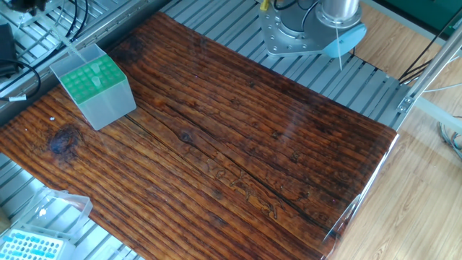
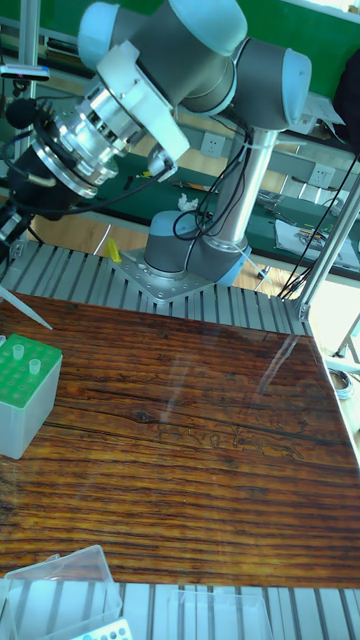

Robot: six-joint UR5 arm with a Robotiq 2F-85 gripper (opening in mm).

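Observation:
At the upper left of exterior view 2, my gripper (image 1: 36, 9) is partly cut off by the frame edge. A slender translucent pipette tip (image 1: 66, 45) slants down from it, and the two travel together, so the gripper is shut on the tip; the fingers themselves are blurred. The tip's lower end hangs over the back part of a frosted box (image 1: 108, 106) with a green perforated rack top (image 1: 92, 79). Two small pale tips (image 1: 95, 68) stand in that rack. In exterior view 3 the carried tip (image 2: 27, 310) enters from the left edge, above the box (image 2: 27, 414).
The dark wooden board (image 1: 231, 144) is bare to the right of the box. A clear lid (image 1: 61, 209) and a white rack with blue items (image 1: 29, 245) lie at the lower left. My arm's base (image 2: 170, 279) stands behind the board.

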